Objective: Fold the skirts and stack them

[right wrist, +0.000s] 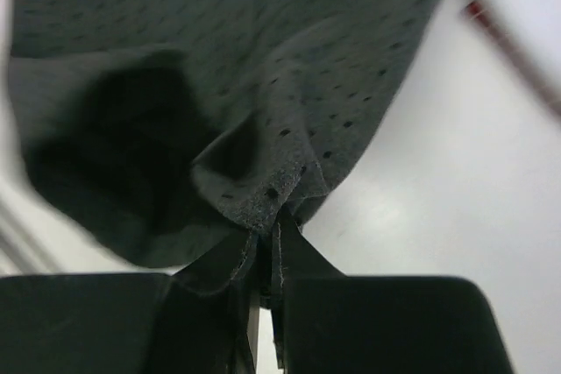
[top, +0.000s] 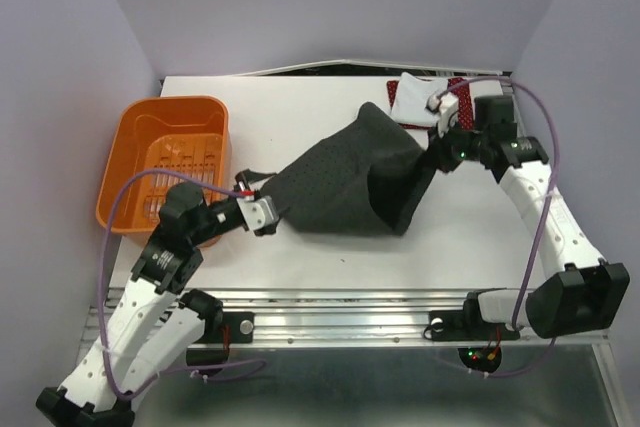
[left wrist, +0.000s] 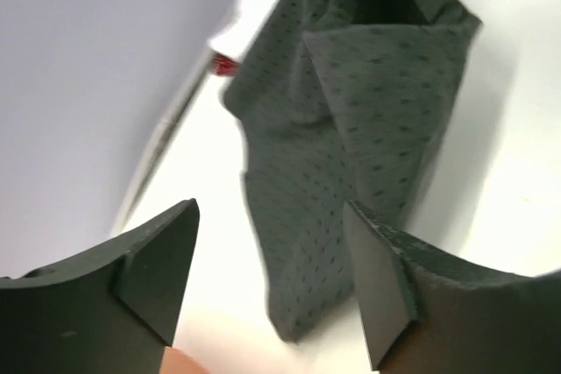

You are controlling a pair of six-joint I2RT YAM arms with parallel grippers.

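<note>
A dark grey dotted skirt (top: 330, 187) lies spread across the middle of the table, its right end lifted. My right gripper (top: 436, 147) is shut on that right end; in the right wrist view the bunched cloth (right wrist: 263, 172) runs into its fingers. My left gripper (top: 262, 219) is open at the skirt's left end; in the left wrist view its fingers (left wrist: 123, 286) stand apart, with cloth beyond them.
An orange basket (top: 120, 147) fills the table's left. A white folded cloth (top: 415, 97) on a red patterned one (top: 458, 97) lies at the back right. Bare table (top: 350, 267) shows at the front and back left.
</note>
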